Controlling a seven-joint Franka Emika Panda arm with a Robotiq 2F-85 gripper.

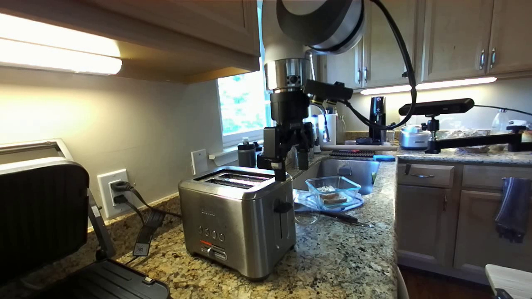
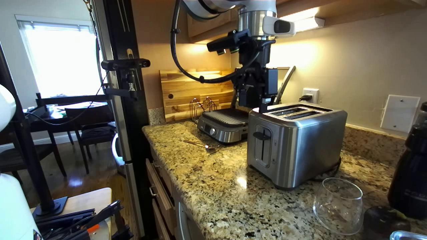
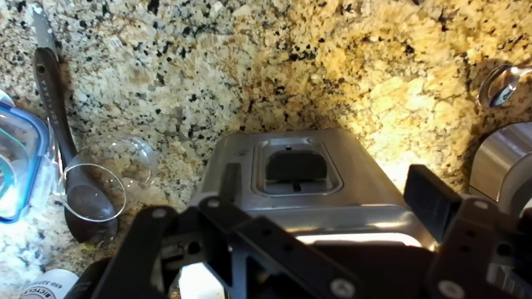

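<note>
A brushed-steel toaster stands on the granite counter, its two top slots looking empty in the exterior views. Its dark lever is up near the top of its track, and the wrist view shows the lever knob from above. My gripper points down, open, its finger pads wide apart. Nothing is between them except the toaster's lever end seen below. In exterior view 1 the gripper is at the toaster's top edge on the lever side; whether it touches cannot be told.
A clear glass sits near the toaster, beside a dark-handled utensil. A glass container holding food stands by the sink. An open grill is on the toaster's other side. The counter's front strip is mostly clear.
</note>
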